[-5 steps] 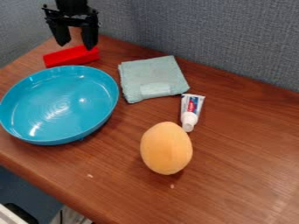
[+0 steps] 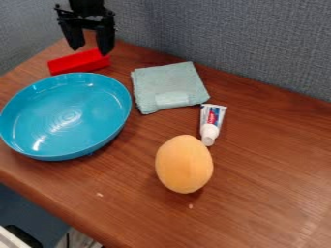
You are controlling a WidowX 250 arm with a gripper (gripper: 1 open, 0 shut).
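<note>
My black gripper hangs at the top left of the camera view with its fingers apart, open, just above a red block. A blue round plate sits at the left of the wooden table. A folded grey-green cloth lies right of the block, a toothpaste tube lies below the cloth, and an orange oval object rests in the lower middle.
The wooden table is clear across its right side. A grey padded wall runs along the back. The table's front left edge drops off below the plate.
</note>
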